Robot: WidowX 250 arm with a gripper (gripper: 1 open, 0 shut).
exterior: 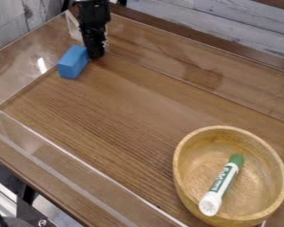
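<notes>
The black gripper (91,46) is at the upper left of the camera view, pointing down at the wooden table, beside the upper end of a blue block (72,62). Its fingers are small and dark, and I cannot make out whether they stand open or shut. Whether they touch the block is also unclear.
A beige oval bowl (230,142) in the lower right holds a white and green tube (222,186). The middle of the wooden table (132,115) is bare. Its near left edge runs slantwise across the lower left corner of the view.
</notes>
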